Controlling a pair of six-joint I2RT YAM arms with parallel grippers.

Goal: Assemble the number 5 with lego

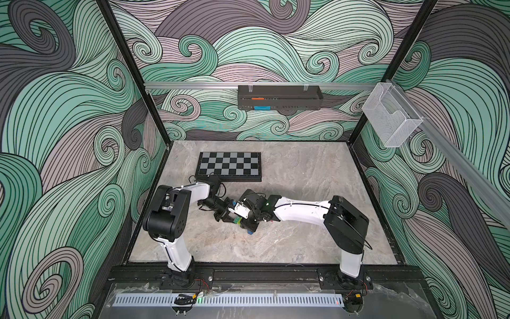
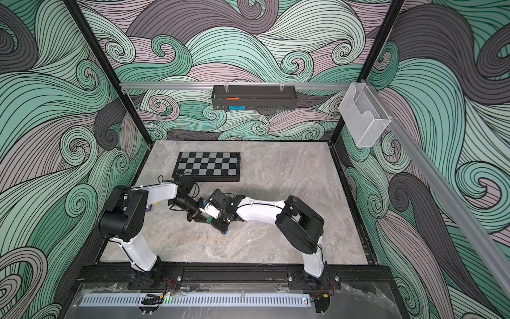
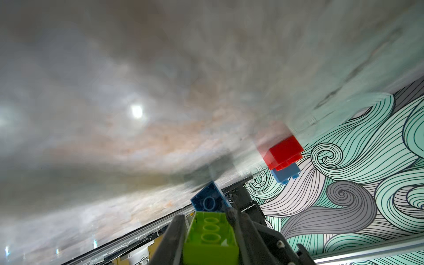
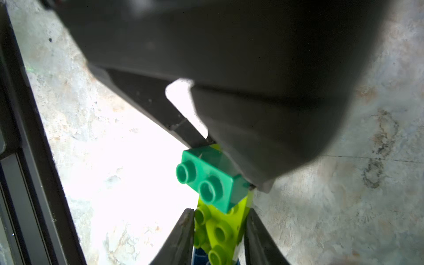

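Note:
My left gripper is shut on a lime-green brick (image 3: 211,240) with its hollow underside in view; a blue brick (image 3: 209,197) sits just beyond it. In the right wrist view, my right gripper is shut on a lime-green brick part (image 4: 220,231), with dark blue (image 4: 201,257) below. A teal brick (image 4: 209,176) overlaps the lime bricks right at the left fingertips; how firmly it is seated I cannot tell. A red brick (image 3: 283,152) joined to a blue one (image 3: 287,171) appears to the right in the left wrist view. Both grippers meet near mid-table.
A black-and-grey checkered board (image 1: 230,164) lies behind the left arm. A dark tray (image 1: 280,97) and a wire basket (image 1: 392,114) hang from the rails. The table's right side (image 1: 313,170) and its front strip are clear.

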